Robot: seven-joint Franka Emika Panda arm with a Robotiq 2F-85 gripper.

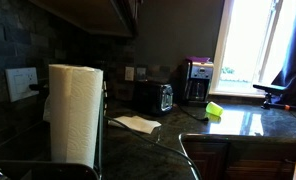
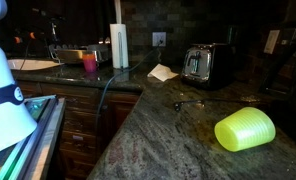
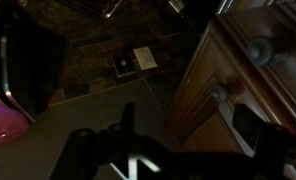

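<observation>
A yellow-green cup [image 2: 244, 130] lies on its side on the dark stone counter [image 2: 153, 130]; it also shows as a small bright shape below the window in exterior view 1. My gripper is open in the dim wrist view, its two dark fingers [image 3: 127, 119] well apart and nothing seen between them. Wooden cabinet doors with round knobs [image 3: 260, 50] fill the right of that view. My white arm [image 2: 6, 105] stands at the left edge of exterior view 2, away from the cup; the gripper itself is outside that view.
A black toaster [image 2: 206, 65] stands at the back, with a crumpled white paper [image 2: 163, 73] beside it. A paper towel roll [image 1: 75, 113] and a coffee maker [image 1: 197, 82] are also on the counter. A cord crosses it. Something pink [image 3: 5, 124] shows at the wrist view's left.
</observation>
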